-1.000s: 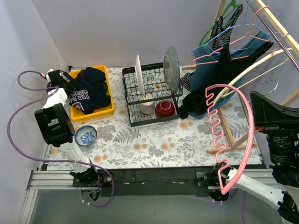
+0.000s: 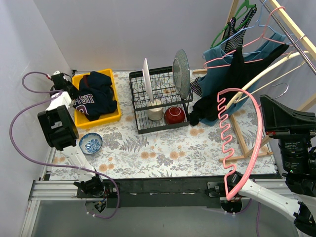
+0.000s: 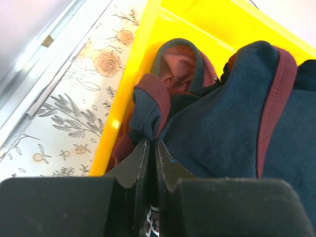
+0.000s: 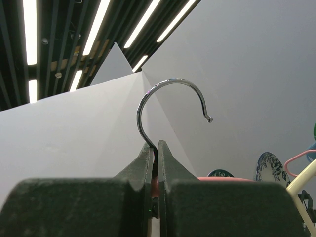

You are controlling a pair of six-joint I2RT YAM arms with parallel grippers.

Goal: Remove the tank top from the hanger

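A navy garment with maroon trim [image 2: 97, 92] lies bunched in the yellow bin [image 2: 112, 114] at the left. My left gripper is at the bin's edge, shut on the navy cloth [image 3: 222, 128]. My right gripper is shut on a hanger with a metal hook [image 4: 173, 80]; in the top view this pink hanger [image 2: 247, 177] hangs from it with no garment on it.
A wooden rack [image 2: 291, 27] with clothes on hangers stands at the right. A dish rack [image 2: 148, 129] with plates and bowls stands in the middle, a blue bowl [image 2: 91, 143] front left. The front middle table is clear.
The pink hanger and right gripper have shifted slightly left compared with one second ago. My left arm has moved very slightly.
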